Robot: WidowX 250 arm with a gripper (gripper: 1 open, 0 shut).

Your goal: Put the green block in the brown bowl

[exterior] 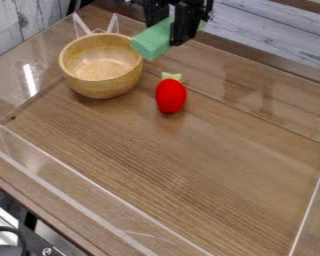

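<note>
The green block (153, 40) is up in the air near the top of the camera view, tilted, with my gripper (163, 28) shut on it. Parts of the black fingers are hidden behind the block and by the arm. Just left of and below the block in the picture lies the brown bowl (101, 88), a round tan wooden bowl on the table's far left. Its inside looks empty. The block appears at the bowl's right rim, above it and slightly behind.
A red strawberry-like object with a green top (171, 96) rests on the wooden table (190, 170), close to the bowl's right side. The table's front and right are clear. A pale wall (294, 32) borders the back.
</note>
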